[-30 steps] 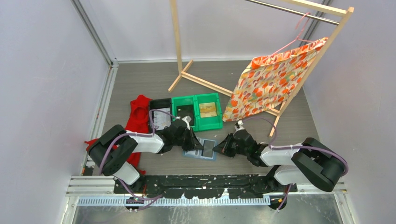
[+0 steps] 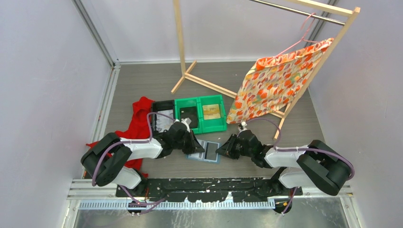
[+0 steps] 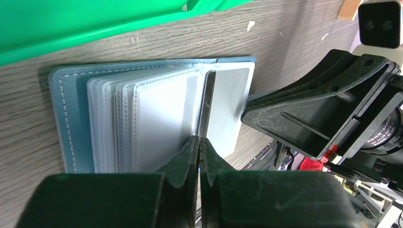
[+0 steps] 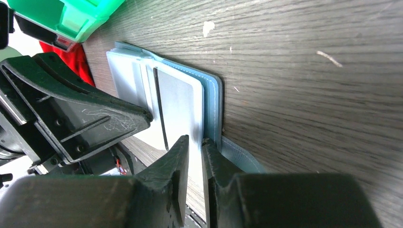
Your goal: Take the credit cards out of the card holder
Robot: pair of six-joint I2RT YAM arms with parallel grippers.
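The card holder lies open and flat, blue with stitched edges and several clear sleeves. A stack of sleeves fills its left side; a pale, card-like panel lies on the right beside a dark strip. I cannot tell which sleeves hold cards. Over the holder's middle, my left gripper is shut, with nothing seen between its fingers. At the holder's right edge, my right gripper stands slightly open, its fingertips either side of the pale panel's edge. Whether they touch it is unclear.
A green tray with compartments stands just behind the holder, next to a black box. Red cloth lies at left. A wooden rack with a patterned garment occupies the back right. Bare table lies in front of the holder.
My left arm has shifted slightly to the left, its gripper staying over the holder. The right gripper has barely moved, and the holder looks to be in the same place.
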